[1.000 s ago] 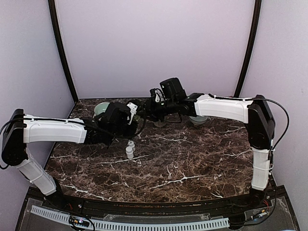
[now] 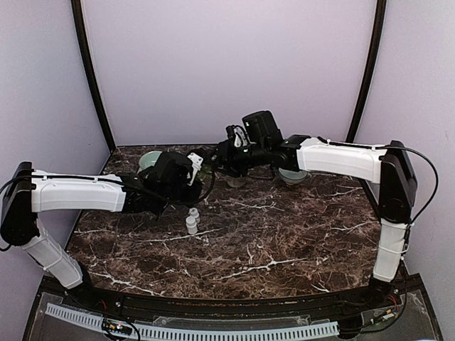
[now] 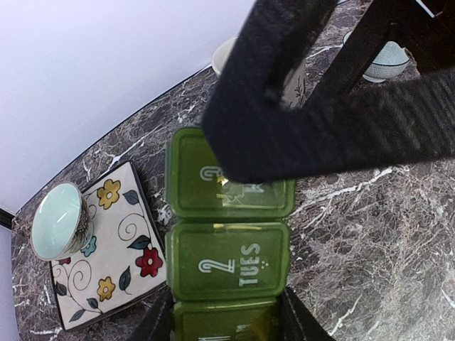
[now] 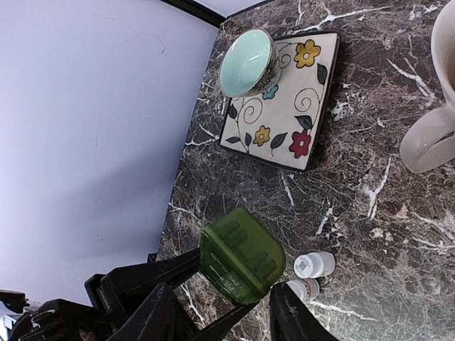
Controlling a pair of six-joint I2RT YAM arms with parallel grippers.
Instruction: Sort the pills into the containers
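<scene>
A green pill organizer with lidded compartments, one reading "2 TUES", is held upright by my left gripper, shut on it; in the right wrist view its end (image 4: 242,252) shows. My right gripper is open just above the organizer, its dark frame covering part of the top compartment in the left wrist view. Two small white pill bottles (image 2: 191,224) stand on the marble table below the grippers; the right wrist view shows them (image 4: 315,264) beside the organizer.
A flowered tile (image 3: 106,284) at the back left holds a pale green bowl (image 3: 55,220). A mug (image 4: 426,138) stands behind the grippers, and another bowl (image 3: 384,60) at the back right. The table's front and right are clear (image 2: 298,249).
My right arm has shifted slightly up and right over the last second. The left arm is practically unchanged.
</scene>
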